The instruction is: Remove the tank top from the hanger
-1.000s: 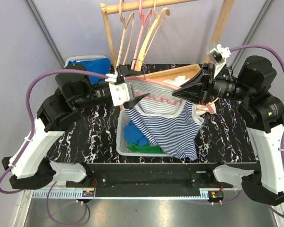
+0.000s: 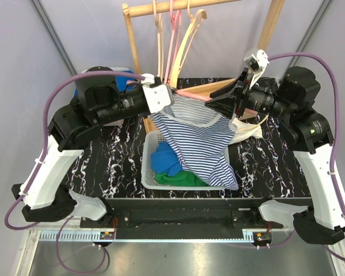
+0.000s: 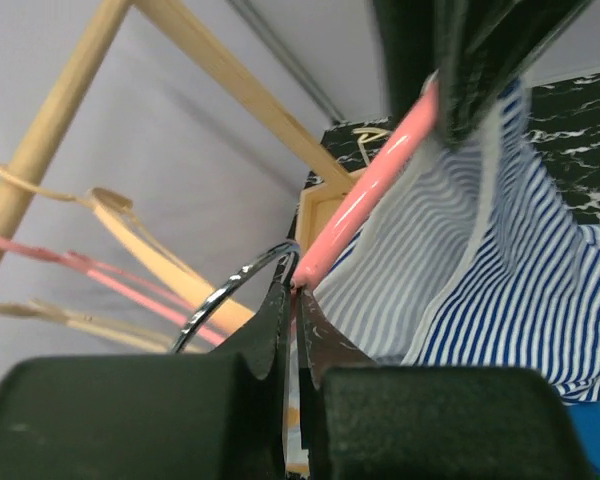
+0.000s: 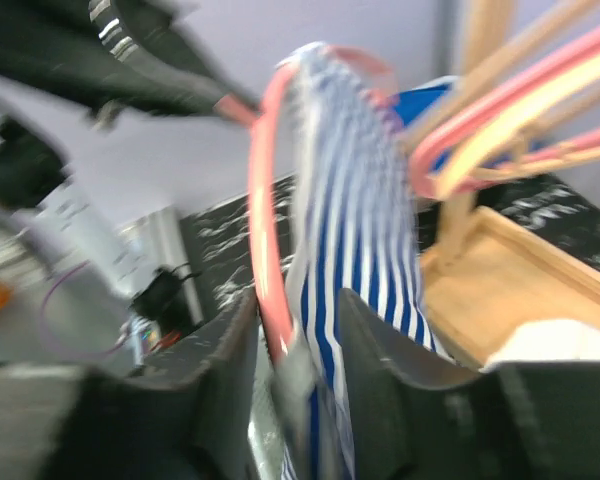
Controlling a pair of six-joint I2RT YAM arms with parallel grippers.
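The blue-and-white striped tank top (image 2: 198,138) hangs below a pink hanger (image 2: 192,95), between my two arms. My left gripper is shut at the base of the hanger's dark hook (image 3: 235,290), on a thin part of it. At the hanger's other end, my right gripper stands part open. The hanger's pink arm and some striped cloth lie between its fingers, which show gaps around them. In the left wrist view the striped cloth (image 3: 540,300) hangs beside the pink bar. The hanger's lower bar is hidden by the shirt.
Several hangers hang on a wooden rack rail (image 2: 141,10) just behind. Below the shirt stands a white basket (image 2: 149,172) with blue and green cloths. A wooden tray (image 4: 550,285) with white cloth lies behind the right gripper.
My left gripper has closed at the hook and shifted slightly toward the back. The right gripper has moved left and its fingers have parted; the shirt's neckline has narrowed.
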